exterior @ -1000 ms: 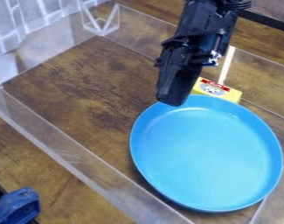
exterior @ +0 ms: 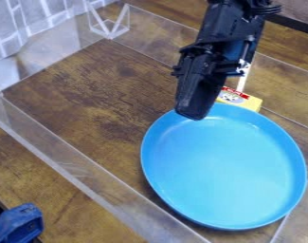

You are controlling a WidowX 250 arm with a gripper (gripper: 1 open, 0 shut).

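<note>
My black gripper [exterior: 194,95] hangs down over the far rim of a round blue plate [exterior: 224,167]. Its fingers look shut, with nothing visible between them. Partly hidden behind the gripper and plate is a yellow box [exterior: 244,101] with a white and red label.
Clear plastic walls edge the wooden surface [exterior: 86,100]; its left part is bare. A dark blue object [exterior: 17,226] lies outside the wall at the lower left. A white patterned cloth or item [exterior: 17,28] is at the upper left.
My gripper has shifted very slightly to the right and down. The plate and box look unmoved.
</note>
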